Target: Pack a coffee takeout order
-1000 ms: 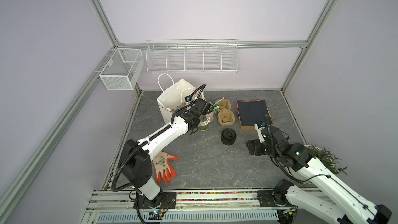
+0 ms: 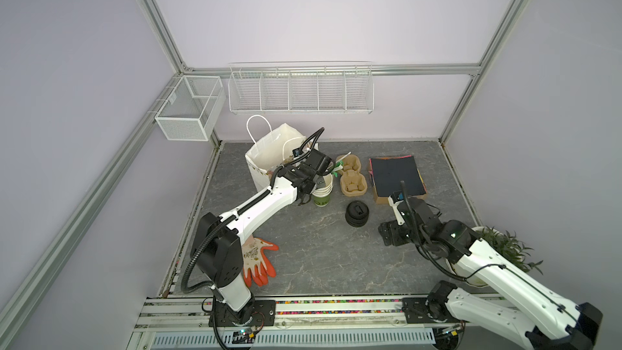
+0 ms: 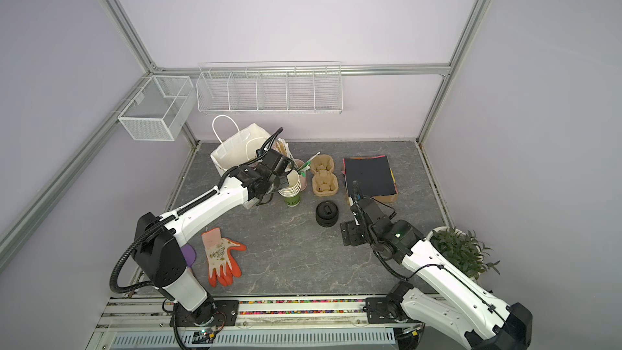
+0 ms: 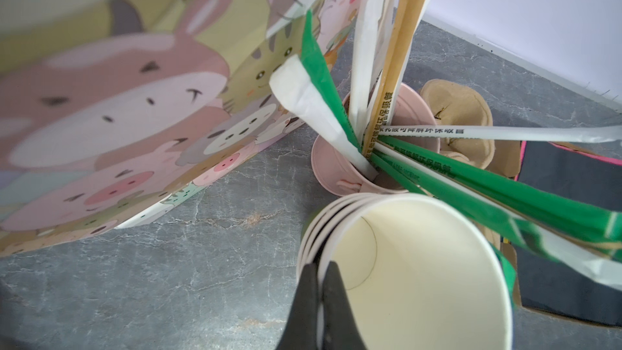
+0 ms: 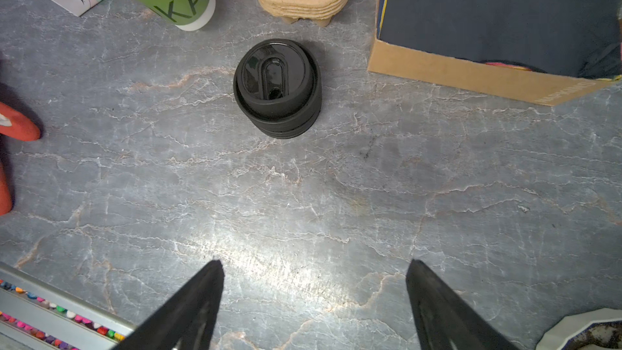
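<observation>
Nested paper cups (image 4: pixel 421 265), green with white rims, stand beside a pink cup (image 4: pixel 330 165) of wrapped straws. My left gripper is shut at the cups' near rim, the rim of one running between its fingertips. Behind stands a white paper bag (image 2: pixel 262 162) with animal print inside or on a panel. A stack of black lids (image 5: pixel 278 84) sits at mid-table, near kraft cup carriers (image 3: pixel 324 181). My right gripper hangs open over bare table to the lids' near right, nothing between its fingers.
A cardboard box (image 5: pixel 453 71) with dark sheets lies back right. A potted plant (image 3: pixel 456 249) stands front right, below the right arm. An orange-white glove (image 3: pixel 220 252) lies front left. Wire baskets (image 2: pixel 298 87) hang on the walls. The front middle is clear.
The right arm has moved slightly left. The left wrist has shifted a little to the right, with the cup stack's top showing slightly differently beside it.
</observation>
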